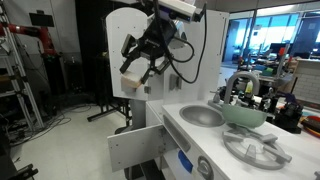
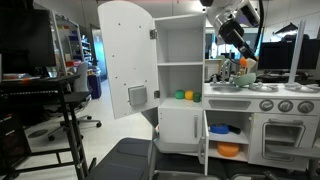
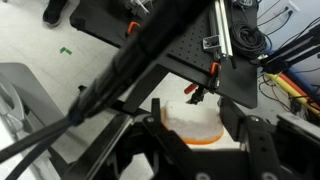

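Observation:
My gripper is shut on a pale, whitish object with an orange lower edge point(image 3: 192, 124), which sits between the two fingertips in the wrist view. It may be a small bowl or cup; its full shape cannot be told. In exterior view 1 the same pale object point(image 1: 131, 82) hangs in the air under the arm, in front of the white cabinet and left of the sink point(image 1: 202, 115). The floor lies far below it in the wrist view.
An open white door panel point(image 1: 135, 149) stands beneath the held object. On the counter are a green basin point(image 1: 244, 115) and a grey rack point(image 1: 255, 149). An orange bowl point(image 2: 229, 150) lies in the lower compartment, below a blue item point(image 2: 221, 128). Pale floor point(image 1: 65, 140) is clear at left.

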